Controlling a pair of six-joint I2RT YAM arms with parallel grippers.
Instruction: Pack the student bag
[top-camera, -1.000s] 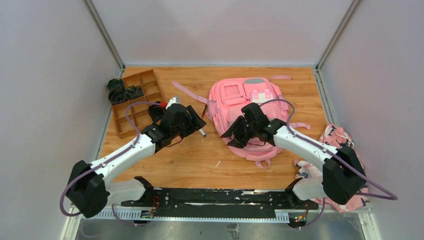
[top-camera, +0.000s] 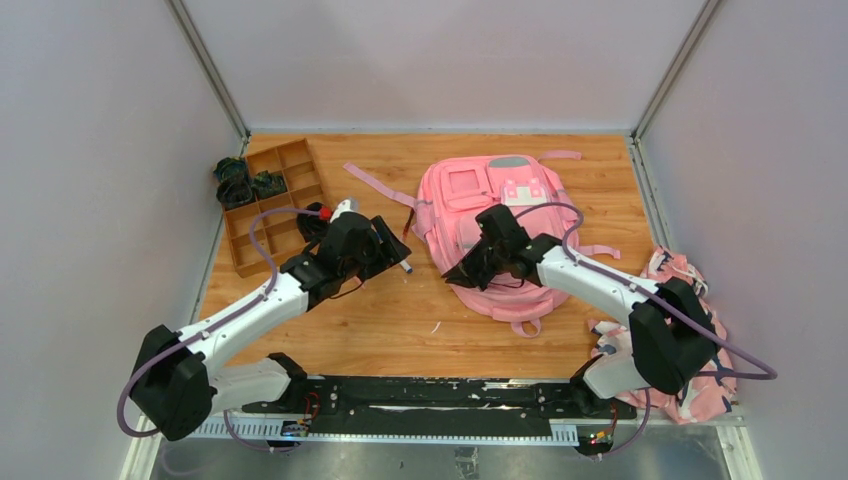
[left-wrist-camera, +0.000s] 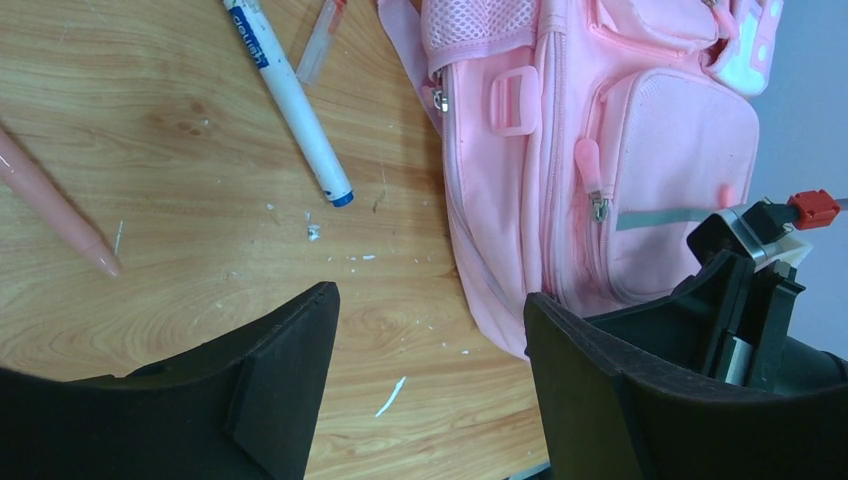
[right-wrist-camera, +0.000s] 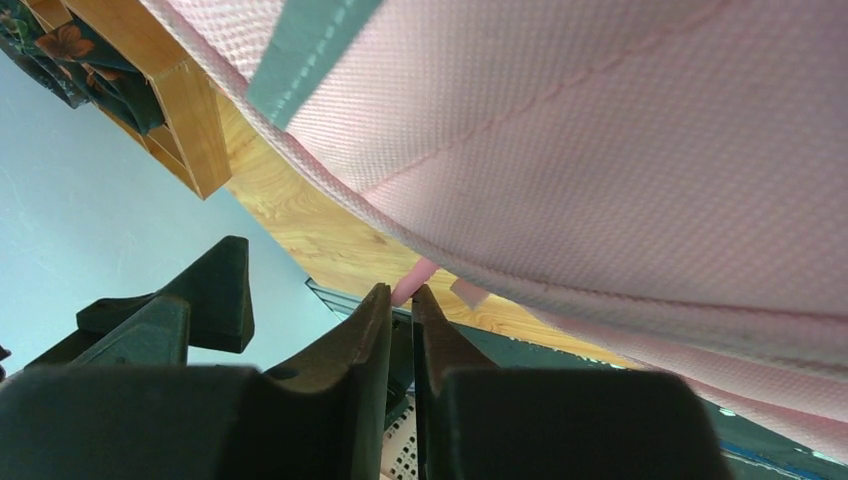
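The pink student bag (top-camera: 462, 197) lies on the wooden table, right of centre. My right gripper (top-camera: 456, 279) is at its lower left edge. In the right wrist view its fingers (right-wrist-camera: 376, 335) are drawn close together, with a pink zipper pull (right-wrist-camera: 418, 277) at their tips; whether they grip it is unclear. My left gripper stands open and empty above the table, left of the bag. Beyond its fingers lie a white marker with a blue end (left-wrist-camera: 300, 125), a pink pen (left-wrist-camera: 50, 200) and a clear-tipped red pen (left-wrist-camera: 318, 50).
A wooden organizer (top-camera: 290, 160) with dark rolled cloths (top-camera: 233, 184) stands at the back left. Pink patterned cloth (top-camera: 672, 267) lies by the right arm's base. The front middle of the table is mostly clear, apart from small scraps.
The right gripper's fingers have come together from a wider spread at the bag's edge, and its arm has shifted slightly. The left arm is nearly still; the bag stays in place.
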